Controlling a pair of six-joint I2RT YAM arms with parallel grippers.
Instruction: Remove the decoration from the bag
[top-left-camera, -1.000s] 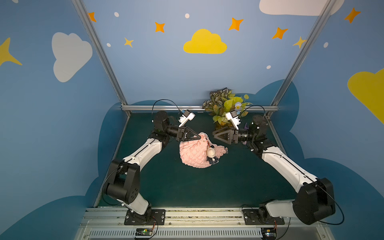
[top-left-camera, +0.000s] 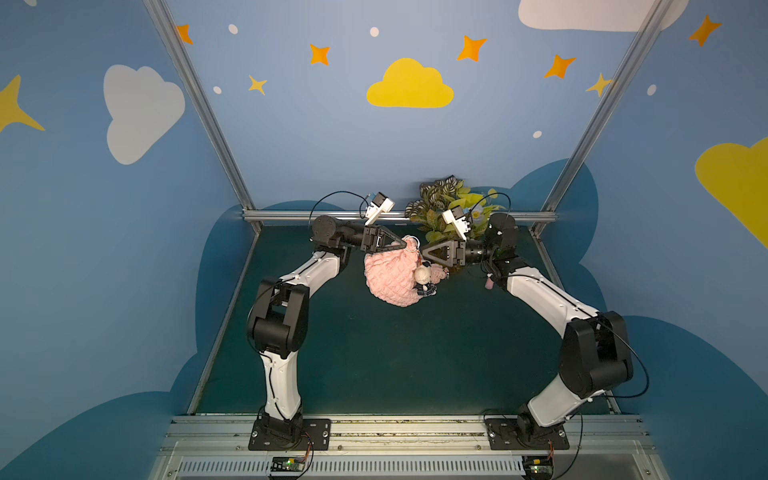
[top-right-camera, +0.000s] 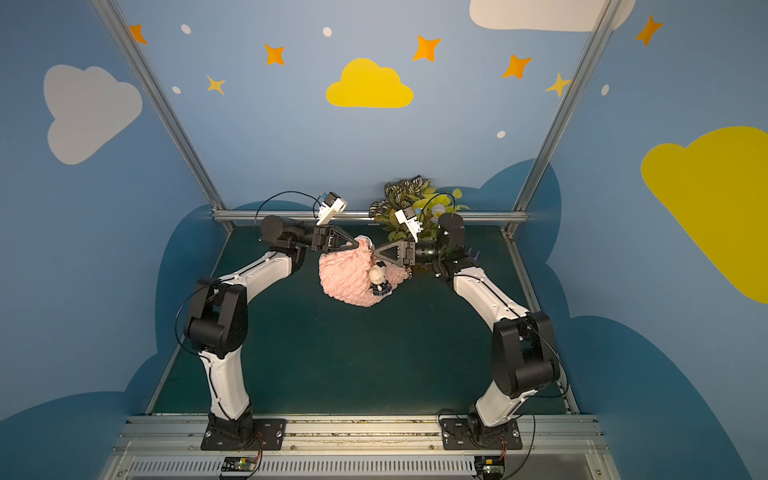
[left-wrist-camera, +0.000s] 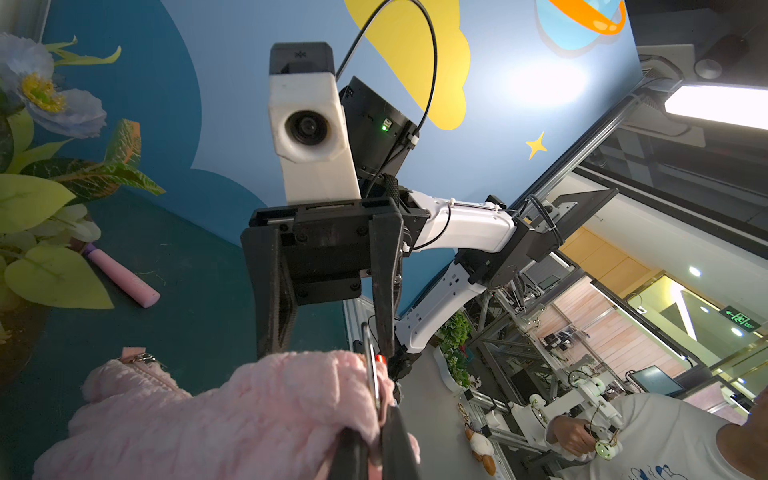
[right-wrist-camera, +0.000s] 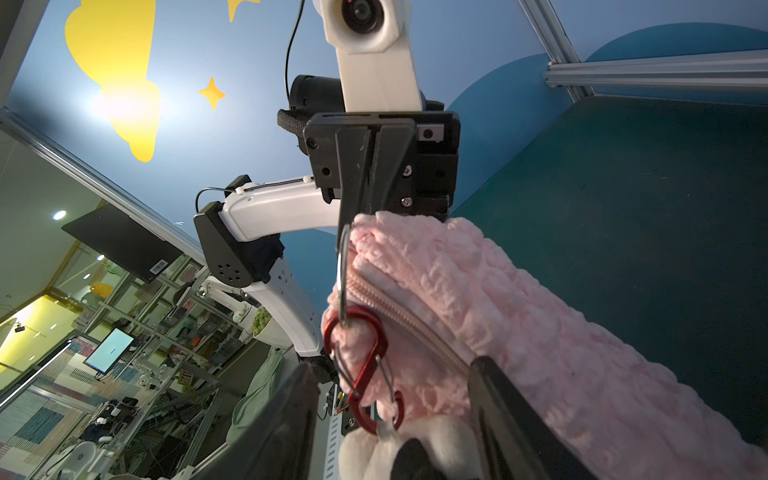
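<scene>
A pink quilted bag (top-left-camera: 392, 277) hangs in front of my left gripper (top-left-camera: 405, 245), which is shut on its upper edge by a silver ring (right-wrist-camera: 343, 276). A red carabiner (right-wrist-camera: 366, 372) is hooked through that ring. The decoration, a small doll (top-left-camera: 422, 276) with a pale round head and dark checked clothes, dangles from the carabiner against the bag. Only its head (right-wrist-camera: 452, 448) shows at the bottom of the right wrist view. My right gripper is open, its fingers (right-wrist-camera: 512, 416) apart on either side of the carabiner in that view, nothing gripped.
A potted plant (top-left-camera: 441, 209) stands at the back, close behind both grippers. A pink-handled object (left-wrist-camera: 121, 276) lies on the dark green table near it. The front of the table (top-left-camera: 392, 360) is clear.
The bag has risen away from the front with my left gripper, moving toward the back and slightly right. My right gripper has moved back and is now close to the bag's top.
</scene>
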